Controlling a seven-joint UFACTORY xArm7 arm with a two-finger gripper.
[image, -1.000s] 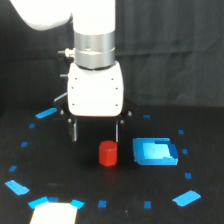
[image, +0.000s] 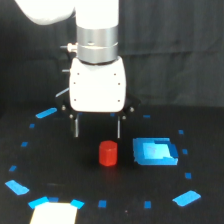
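A red cylinder-like block (image: 108, 153) rests on the dark table near the middle of the camera view. My gripper (image: 97, 125) hangs from the white arm, with its dark fingers spread wide and nothing visible between them. The gap sits above the block in the image, slightly to its left; how far apart they are in depth is hard to judge. To the right of the block is a blue square tray (image: 142, 158) with a lighter blue inside.
Blue tape strips (image: 186, 198) and several small blue squares mark the black table. A pale block (image: 53, 213) lies at the lower left edge. Bare table surrounds the red block; a dark curtain (image: 170, 55) closes off the back.
My gripper has shifted slightly right and up in the image, its fingers still apart. The red block and blue tray have not moved.
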